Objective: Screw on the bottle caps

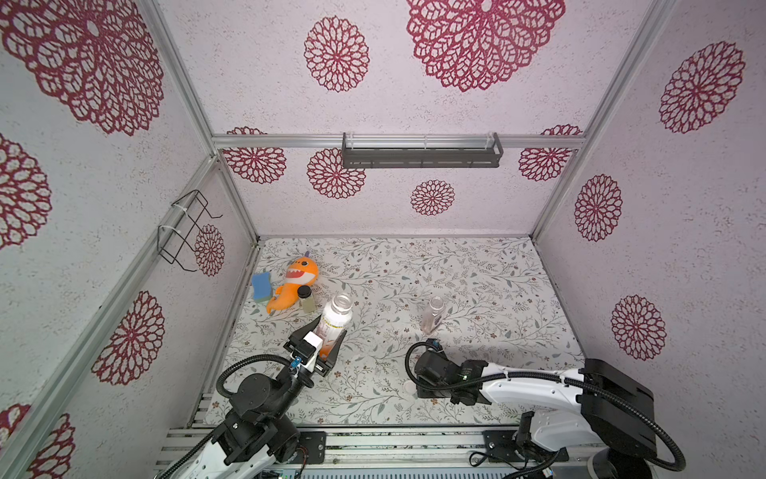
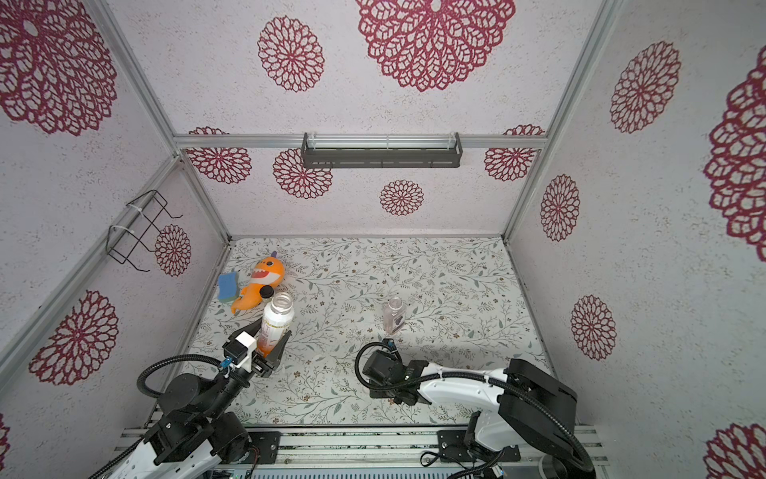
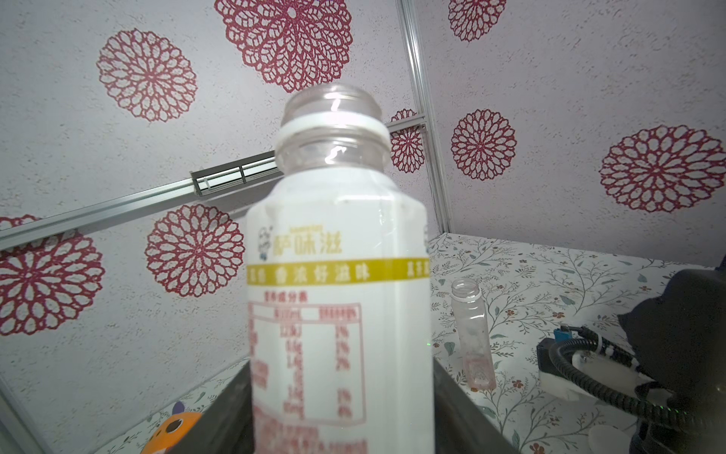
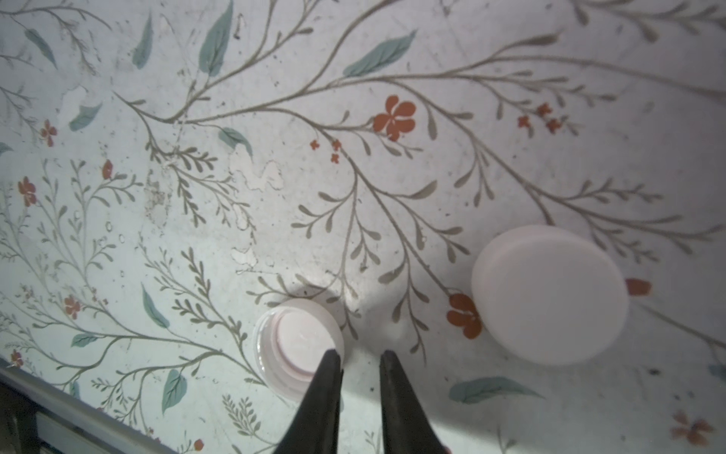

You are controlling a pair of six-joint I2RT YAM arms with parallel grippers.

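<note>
A white-labelled bottle [image 3: 340,302] with a bare, uncapped neck stands between the fingers of my left gripper [image 1: 328,330], which is shut on it. The bottle leans slightly in the top left view. An empty clear bottle [image 1: 432,316], also without a cap, is on the table in front of my right arm. Two white caps lie there in the right wrist view: one cap [image 4: 296,348] shows its hollow side, the other cap [image 4: 552,295] its smooth top. My right gripper is narrowly open beside the hollow cap, nothing between its fingers.
At the left of the table lie an orange shark toy [image 1: 297,279], a blue sponge [image 1: 261,286] and a small dark-lidded jar [image 1: 307,299]. A grey rack [image 1: 423,155] hangs on the back wall. The table's right and back areas are clear.
</note>
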